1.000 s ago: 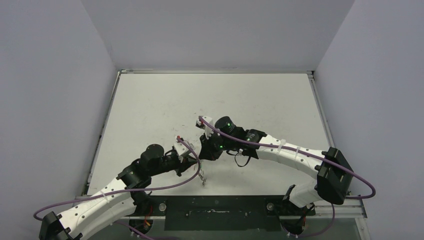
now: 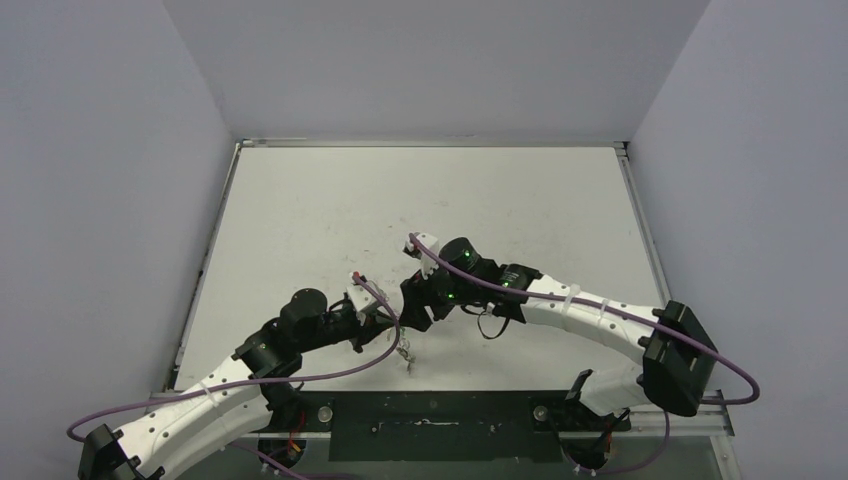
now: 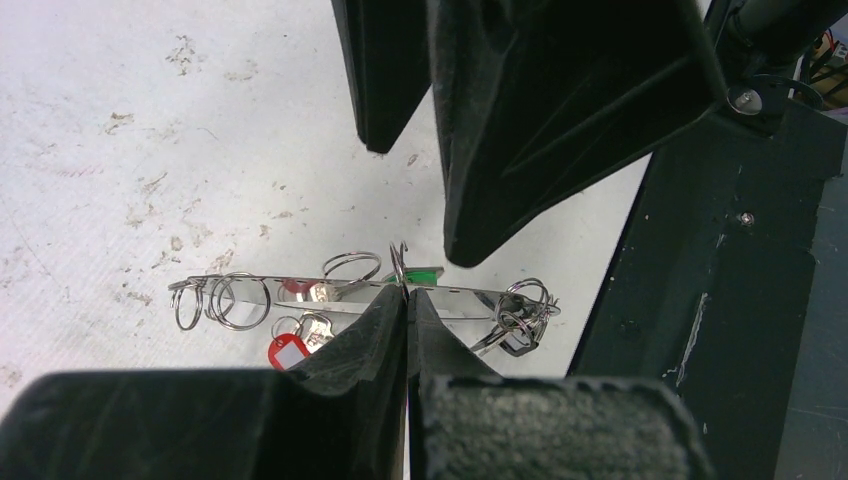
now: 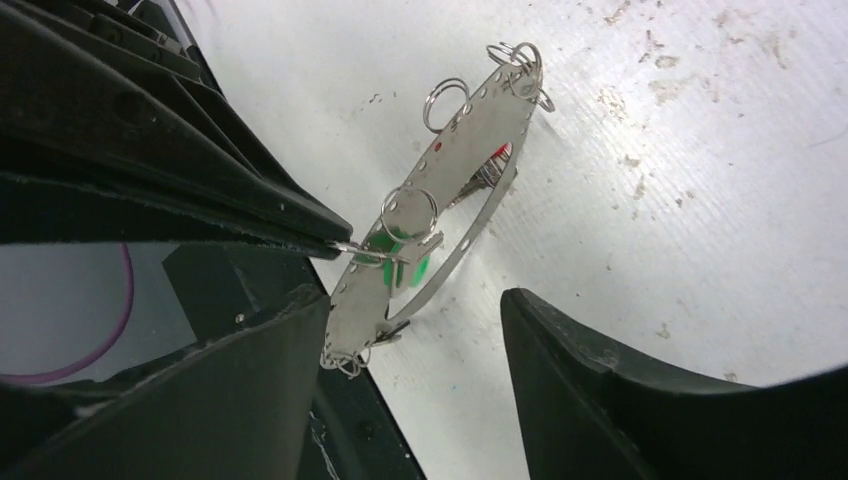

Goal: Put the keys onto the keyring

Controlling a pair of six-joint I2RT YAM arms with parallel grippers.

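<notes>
In the left wrist view my left gripper is shut, a thin metal ring (image 3: pixel 398 262) standing between its fingertips. The right wrist view shows this ring (image 4: pixel 372 256) at the left gripper's tip, beside another ring (image 4: pixel 409 214) on a perforated metal frame (image 4: pixel 480 125). A green tag (image 4: pixel 420 271) shows by the frame's middle. Keys with a red tag (image 3: pixel 289 351) hang near it, partly hidden by the frame. My right gripper is open above the frame, nothing between its spread fingers. Whether the ring passes through a key is unclear.
More rings (image 3: pixel 238 301) hang at one end of the metal frame, and a cluster of rings and keys (image 3: pixel 520 320) at the other. The dark front edge (image 2: pixel 445 425) of the table lies close by. Most of the white tabletop (image 2: pixel 430 190) is bare.
The right gripper's fingers have spread apart, and its arm has shifted slightly to the right in the top view. The left arm has stayed in place.
</notes>
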